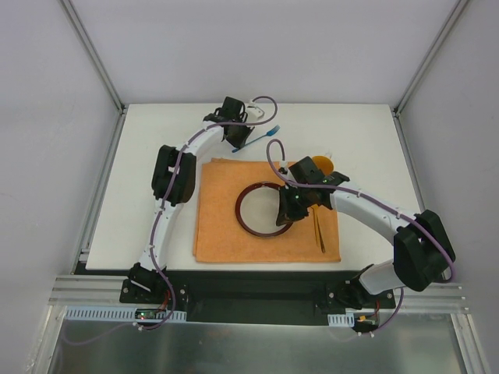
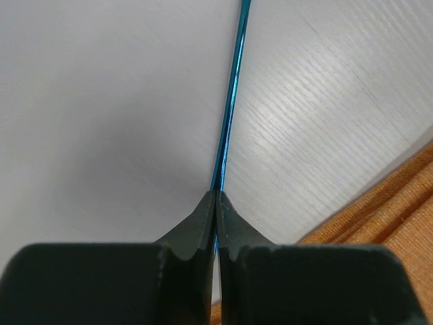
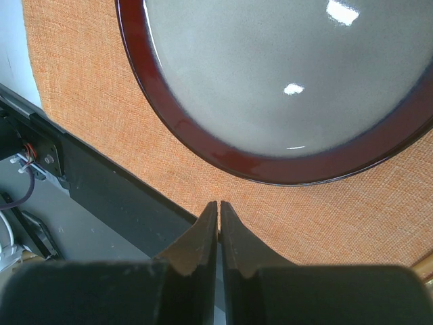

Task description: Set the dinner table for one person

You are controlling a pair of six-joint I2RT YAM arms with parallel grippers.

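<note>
A blue fork [image 1: 272,132] lies slantwise on the white table, beyond the far edge of the orange placemat [image 1: 214,234]. My left gripper [image 1: 236,149] is shut at the fork's near handle end. In the left wrist view, the thin blue handle [image 2: 230,108] runs right up to the shut fingertips; whether they pinch it or sit just over it, I cannot tell. A grey plate with a dark red rim [image 1: 242,215] rests on the placemat. My right gripper is shut, nothing showing between its fingers, over the placemat close to the plate's rim.
Slim brown cutlery [image 1: 320,238] lies on the placemat right of the plate. A yellow mug [image 1: 324,164], partly hidden by my right arm, stands at the mat's far right. Bare table [image 1: 351,128] extends at the far right and along the left.
</note>
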